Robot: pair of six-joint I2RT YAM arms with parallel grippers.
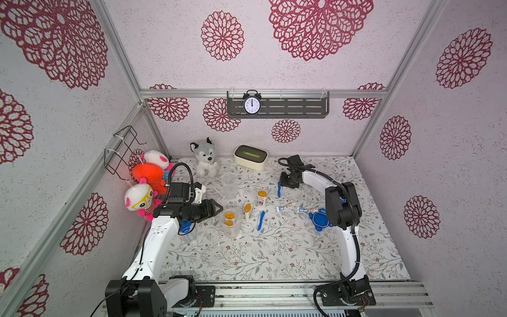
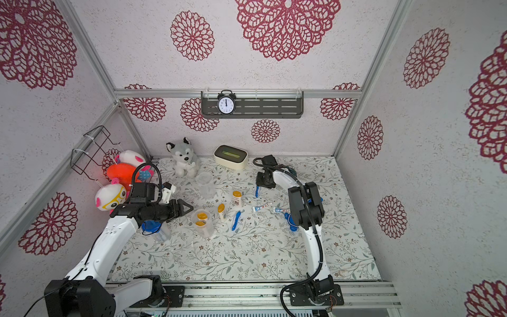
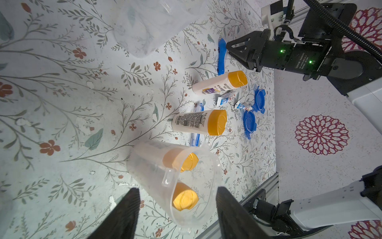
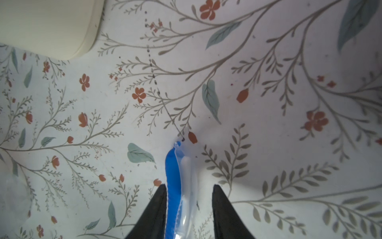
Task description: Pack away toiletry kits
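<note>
A clear cup (image 1: 232,232) holds two orange-capped bottles; my left gripper stands open, its fingers apart at the near side of the cup's mouth, not closed on it. At the back centre, my right gripper points down, open, over a blue packaged toothbrush (image 4: 173,187) that shows between its fingers. Two more orange-capped bottles (image 3: 195,122) are outside the cup. A second blue toothbrush (image 1: 261,220) lies near them. Two small tubes (image 2: 260,208) lie to the right.
An empty clear cup (image 2: 206,186) stands farther back. Another with a blue lid (image 2: 151,227) is partly behind my left arm. Blue lids (image 3: 249,121) lie at the right. A cream box (image 1: 250,157) and husky plush (image 1: 206,158) stand at the back. The front table is clear.
</note>
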